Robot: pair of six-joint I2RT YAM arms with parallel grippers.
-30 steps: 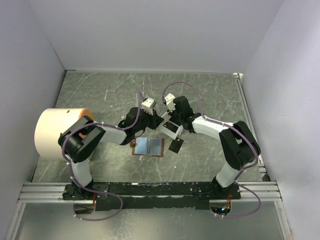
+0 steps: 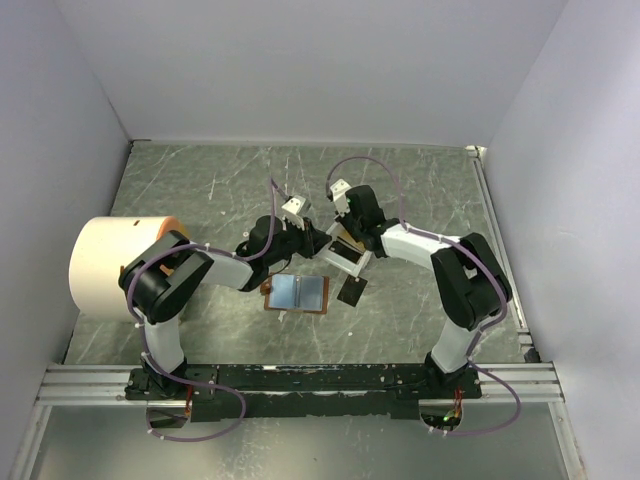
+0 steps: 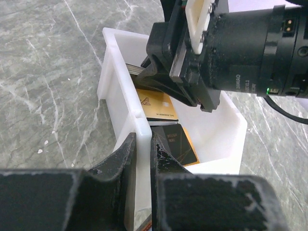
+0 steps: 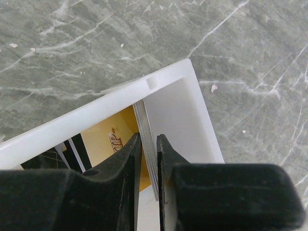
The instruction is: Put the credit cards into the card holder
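Note:
A white open box (image 3: 139, 122) stands mid-table, holding gold cards (image 3: 156, 103) and black cards (image 3: 177, 144). My left gripper is shut on the box's near side wall. From above, my right gripper reaches into the box, its fingers either side of a thin stack of cards (image 4: 146, 130) standing on edge. Whether those fingers press on the stack cannot be told. Near the box's front, an open brown-edged holder with blue-grey panels (image 2: 284, 291) lies flat in the top view.
One black card (image 2: 352, 291) lies flat on the table, right of the holder. A large cream cylinder (image 2: 95, 268) stands at the far left. Bare marbled table surrounds the box at the back and right.
The right arm has shifted slightly, and gold now shows beside its gripper inside the box. The left gripper and the box have moved slightly to the right.

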